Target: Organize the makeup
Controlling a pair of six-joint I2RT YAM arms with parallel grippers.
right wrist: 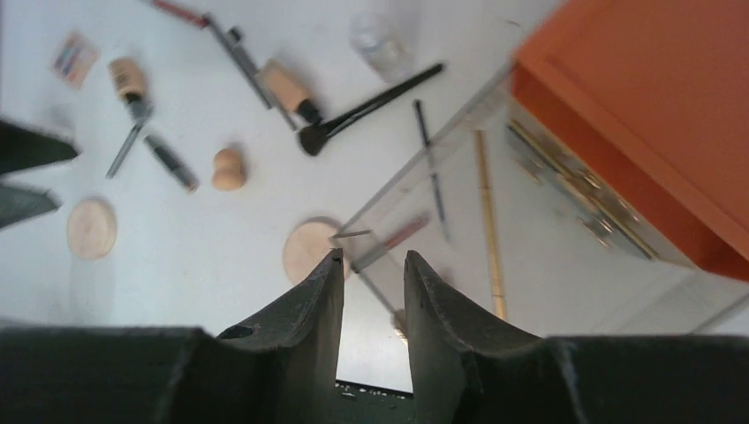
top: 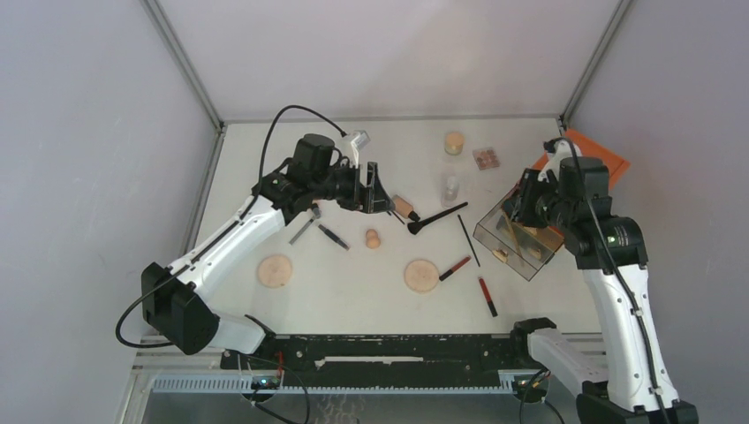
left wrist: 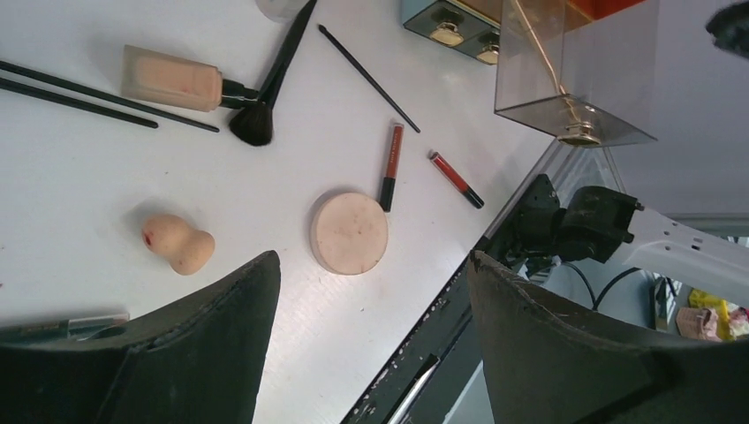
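Observation:
Makeup lies scattered on the white table: a foundation bottle (left wrist: 172, 78), black brush (left wrist: 255, 120), beauty sponge (left wrist: 177, 243), round puff (left wrist: 349, 231), lip pencils (left wrist: 448, 175) and pale compacts (top: 274, 270). At the right stands an orange organizer (right wrist: 636, 106) with a clear drawer (top: 508, 247) pulled out, a gold stick inside. My left gripper (top: 380, 194) is open above the middle. My right gripper (top: 530, 199) hangs over the drawer, open, with nothing seen between its fingers; the right wrist view is blurred.
A small palette (top: 486, 158) and a jar (top: 454, 143) sit at the back. Walls border the table at back and sides. The front left of the tabletop is fairly clear.

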